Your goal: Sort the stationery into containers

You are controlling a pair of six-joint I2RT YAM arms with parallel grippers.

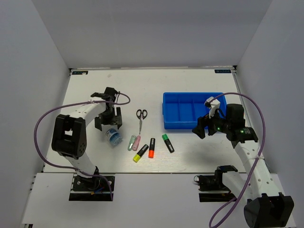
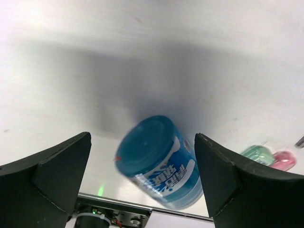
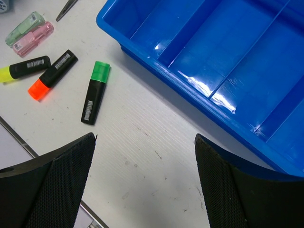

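Note:
My open left gripper (image 1: pixel 108 124) is over the table just behind a blue-labelled cylindrical container (image 2: pixel 159 159) lying between and beyond its fingertips. To its right lie green (image 1: pixel 131 142) and pink (image 1: pixel 136 144) small items, scissors (image 1: pixel 140 121), and highlighters with yellow (image 1: pixel 140 153), orange (image 1: pixel 152 147) and green (image 3: pixel 95 95) caps. The blue divided tray (image 1: pixel 190 110) stands right of centre. My right gripper (image 1: pixel 204 129) stands open at the tray's front right, with nothing between its fingers.
The back of the table (image 1: pixel 142 80) is clear, as is the front right, below the tray. Purple cables loop over both arms.

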